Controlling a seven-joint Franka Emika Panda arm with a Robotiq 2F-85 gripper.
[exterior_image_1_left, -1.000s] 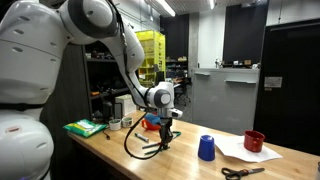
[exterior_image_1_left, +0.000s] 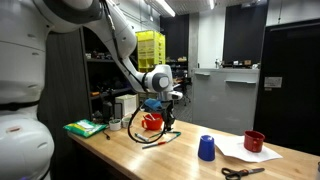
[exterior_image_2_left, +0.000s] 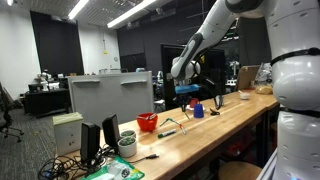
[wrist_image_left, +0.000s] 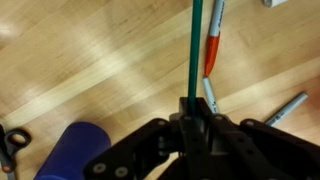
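Note:
A thin dark-green stick (wrist_image_left: 194, 50) runs from the top of the wrist view down to my gripper, whose fingers are shut on its near end. Below it on the wooden table lie a red-and-grey marker (wrist_image_left: 213, 45) and a grey-white marker (wrist_image_left: 209, 95). In exterior view 1 the gripper (exterior_image_1_left: 167, 126) hangs over the middle of the table; its fingers are too small there to show their grip.
A blue cup (exterior_image_1_left: 206, 148) stands right of the gripper, with scissors (exterior_image_1_left: 240, 174), a dark red mug (exterior_image_1_left: 254, 141) and white paper (exterior_image_1_left: 232, 148) beyond. A red container (exterior_image_1_left: 151, 121) sits behind. Another marker (wrist_image_left: 287, 109) lies at the wrist view's right. The front left table has a green-and-white packet on it.
The arm's wrist has risen a little over the last second, lifting the gripper slightly. The cup, mug and scissors stay where they were.

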